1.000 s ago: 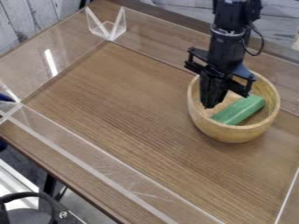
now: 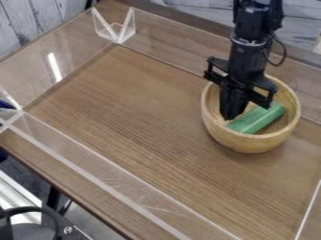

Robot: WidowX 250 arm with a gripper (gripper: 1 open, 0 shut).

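Observation:
A wooden bowl (image 2: 249,139) sits at the right of the table, holding a green block (image 2: 261,121) that lies slanted in its right half. The black gripper (image 2: 232,103) hangs down from above into the bowl's left part, left of the green block. Its tips are dark and close together, with nothing visible between them; their exact contact with the bowl's inside is hard to tell.
The wooden table (image 2: 119,112) is bare across the left and middle. Clear plastic panels run along its edges. A clear, V-shaped plastic object (image 2: 114,27) is at the top left. A black cable and fixture show at the bottom left.
The gripper and arm have shifted slightly right and down in the picture over about the last second. The bowl and block look nearly unchanged.

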